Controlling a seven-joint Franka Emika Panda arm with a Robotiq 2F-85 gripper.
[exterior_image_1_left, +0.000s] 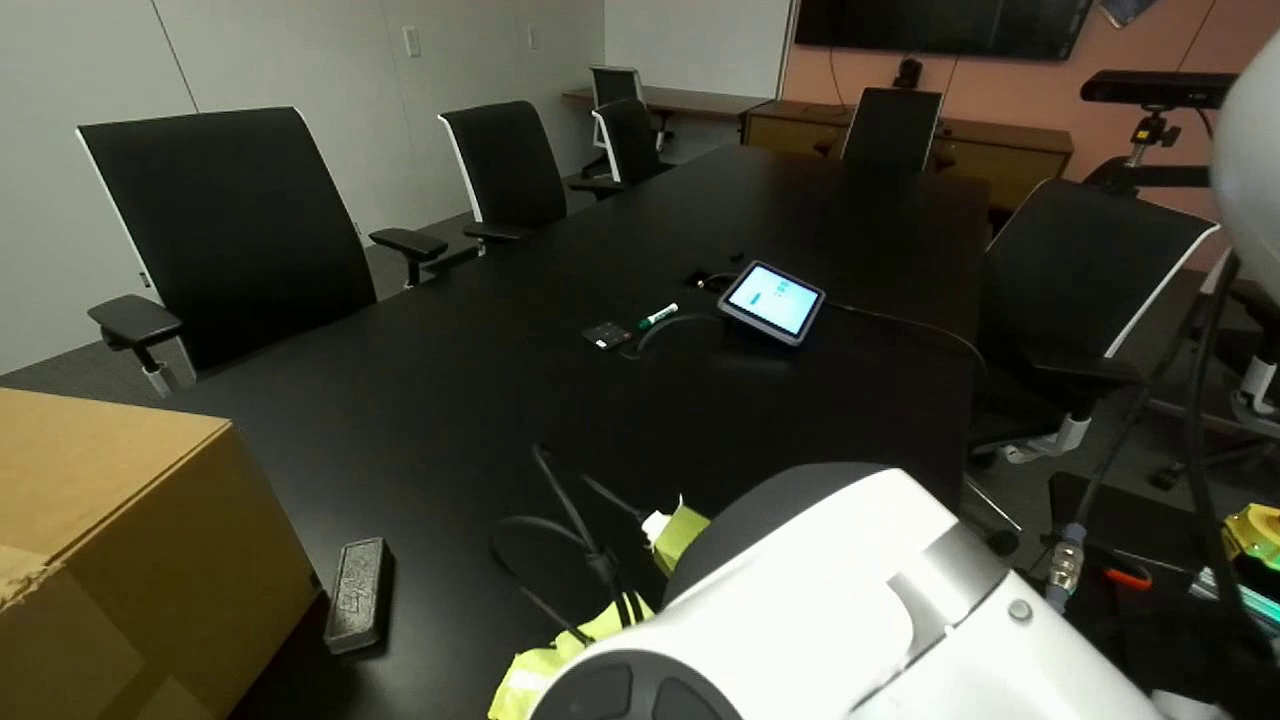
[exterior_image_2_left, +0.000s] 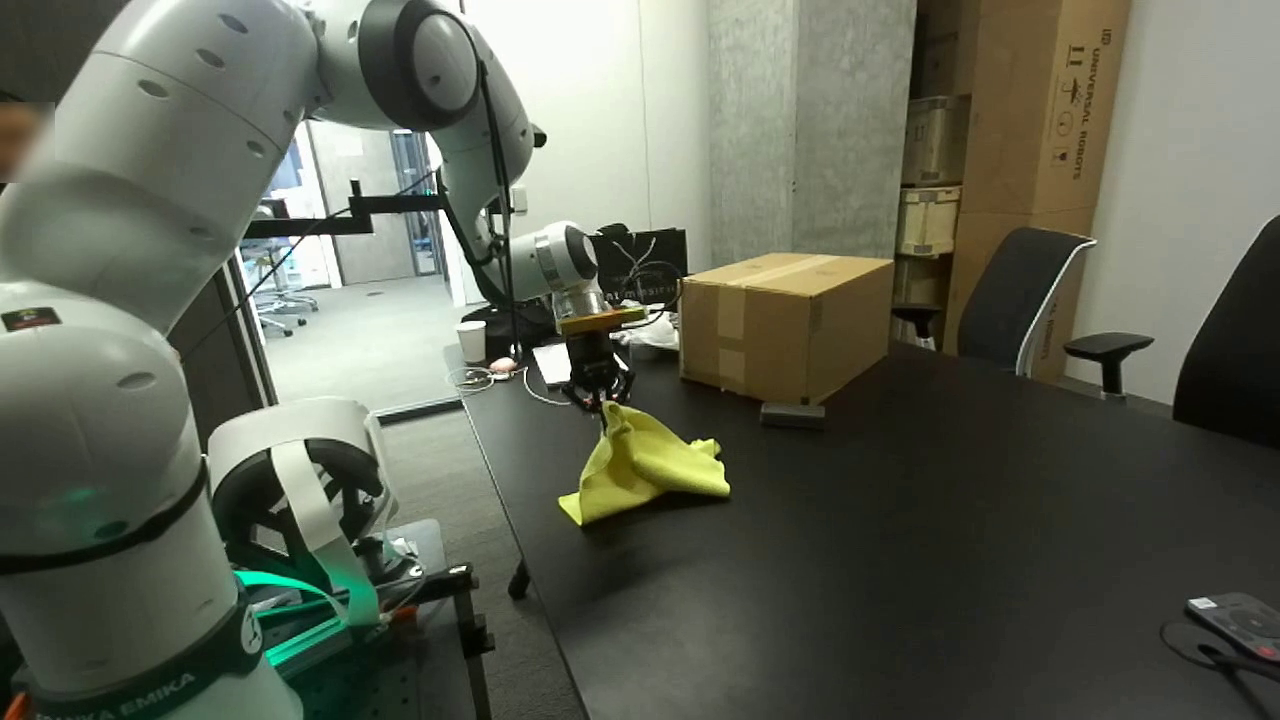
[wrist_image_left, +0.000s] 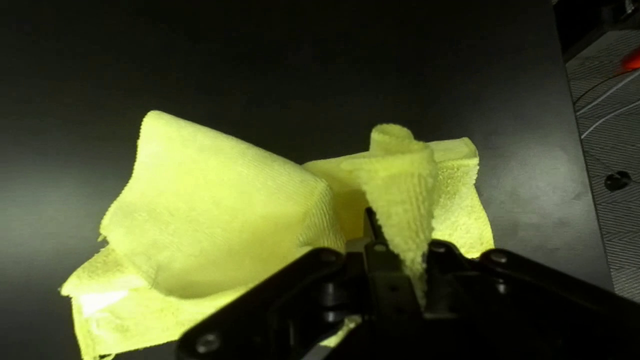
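Observation:
A yellow cloth lies bunched and partly folded over on the black table. My gripper is shut on a pinched fold of it, and that fold stands up between the fingers in the wrist view. In the second exterior view the cloth rises to a peak under the gripper, while its lower edges rest on the table. The first exterior view shows only parts of the cloth; the white arm hides the rest, along with the fingers.
A cardboard box stands near the cloth, with a dark eraser-like block beside it. Farther along the table are a tablet and a green marker. The table edge runs close to the cloth. Much of the tabletop is clear.

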